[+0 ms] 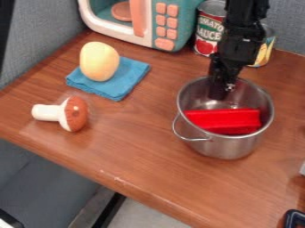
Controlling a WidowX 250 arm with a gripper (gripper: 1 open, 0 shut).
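Note:
A steel pot (224, 145) with a red block (224, 118) inside stands on the right half of the wooden table. The black gripper (222, 82) reaches down from the top to the pot's back rim, its fingertips at or just inside it; whether it is shut on the rim cannot be made out.
A toy microwave (135, 20) and cans (208, 31) stand at the back. A yellow egg (99, 61) on a blue cloth (116, 85) and a toy mushroom (64, 113) lie at the left. The front middle of the table is clear.

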